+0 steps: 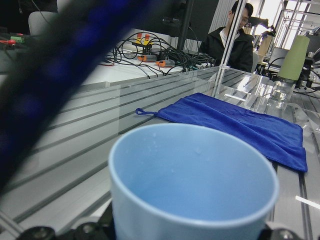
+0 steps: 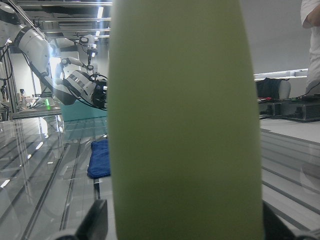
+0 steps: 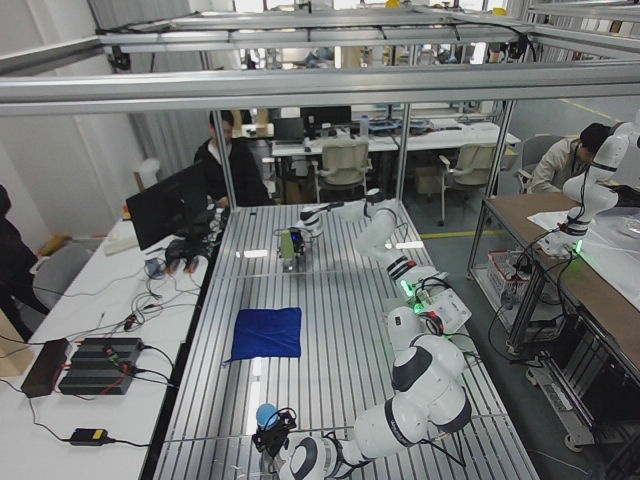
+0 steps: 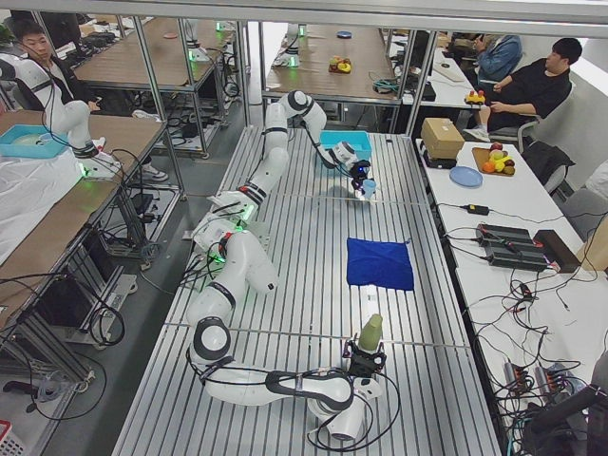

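Note:
A blue cup (image 3: 266, 416) is at my left gripper (image 3: 272, 440) at the near end in the camera left view; it fills the lower left wrist view, hiding much of the fingers. A pale green bottle-like object (image 4: 370, 337) stands upright at my right gripper (image 4: 364, 355) at the other end, filling the middle of the right wrist view. Whether either gripper is shut on its object I cannot tell. A blue cloth (image 4: 380, 263) lies flat on the slatted table (image 4: 313, 313) between them.
A cyan bin (image 4: 345, 141) stands at the end of the table by my left arm. A white side table (image 3: 110, 285) holds monitors, cables and black boxes. The slatted surface around the cloth is clear.

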